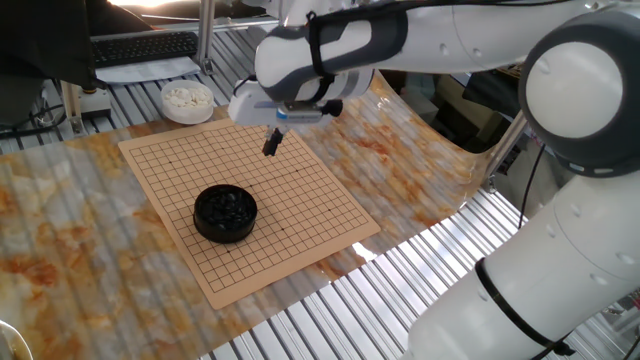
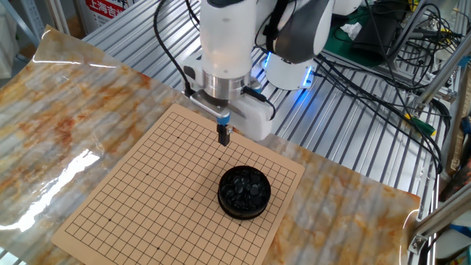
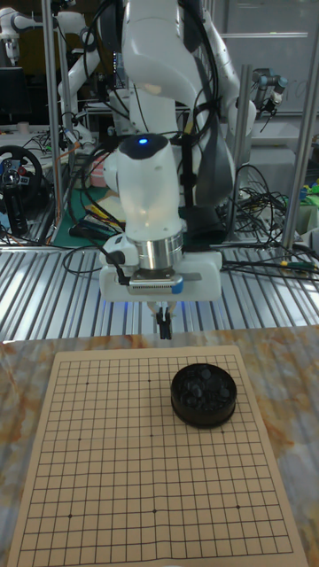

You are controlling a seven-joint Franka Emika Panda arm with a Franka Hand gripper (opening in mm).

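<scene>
A black round bowl [image 1: 225,213] full of black stones rests on the tan gridded board [image 1: 170,170]. In exterior view 3 the bowl [image 3: 203,395] sits toward the board's back right. My gripper [image 1: 271,143] hangs above the board, apart from the bowl. Its dark fingertips [image 2: 224,135] are close together, and no object shows between them. Seen from the front, the gripper [image 3: 165,323] is over the board's far edge, a little left of the bowl.
A white bowl of white stones [image 1: 188,101] stands beyond the board's corner in exterior view 1. The marbled mat [image 1: 70,260] around the board is mostly clear. Behind it lie a keyboard [image 1: 145,47] and metal posts.
</scene>
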